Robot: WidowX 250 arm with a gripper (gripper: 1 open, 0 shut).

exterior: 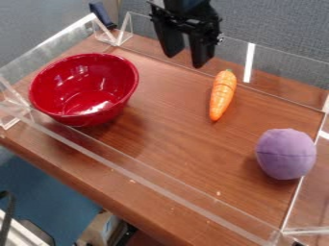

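Observation:
A black gripper (188, 47) hangs over the back of the wooden table, its two fingers apart and empty, pointing down. A red bowl (84, 88) stands at the left of the table. An orange carrot (221, 95) lies right of centre, below and to the right of the gripper. A purple ball (286, 154) rests at the front right.
Clear plastic walls (248, 62) edge the work area on the table (167, 167). The middle and front of the table are otherwise bare. A grey wall stands behind.

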